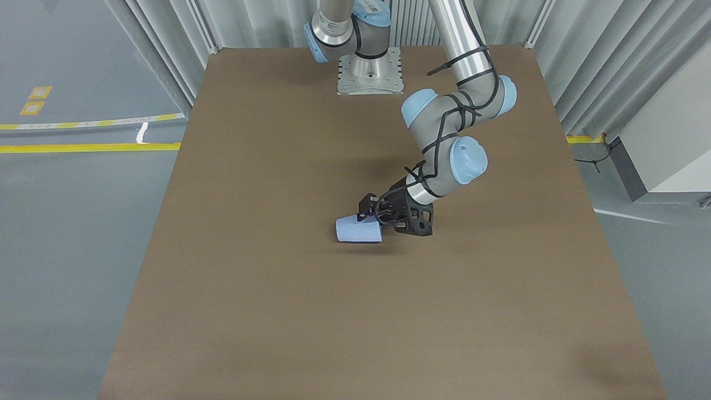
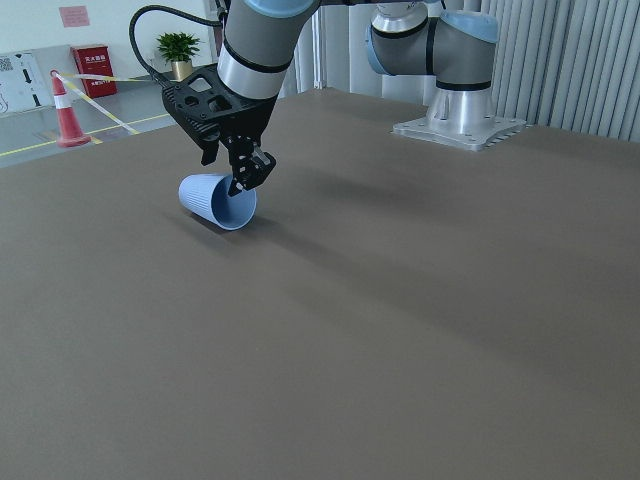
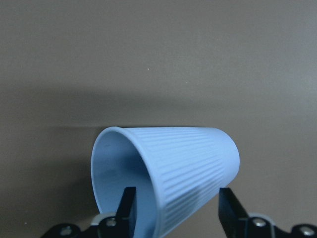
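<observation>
A light blue ribbed cup lies on its side on the brown table, with its open end toward my arm's tool. My gripper is open at that end, its two black fingers apart near the bottom of the wrist view. The left finger reaches over the cup's mouth and the right one is just beside the cup's outer wall. Whether either touches the cup I cannot tell.
My arm's base is mounted at the table's back edge. The rest of the tabletop around the cup is bare, with floor beyond both side edges.
</observation>
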